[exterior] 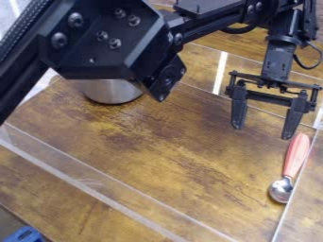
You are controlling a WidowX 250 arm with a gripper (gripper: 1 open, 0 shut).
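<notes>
My gripper [263, 124] hangs open at the right of the camera view, its two black fingers apart with nothing between them. Just below and right of it, a scoop with a pink handle [297, 157] and a round silver head lies on the wooden table [151, 175], pointing toward the bottom of the view. A silver metal pot [108, 92] stands at the upper left, partly hidden behind the black arm.
The middle and lower left of the table are bare wood, crossed by pale edges of clear plastic. A small blue object [23, 234] shows at the bottom left corner.
</notes>
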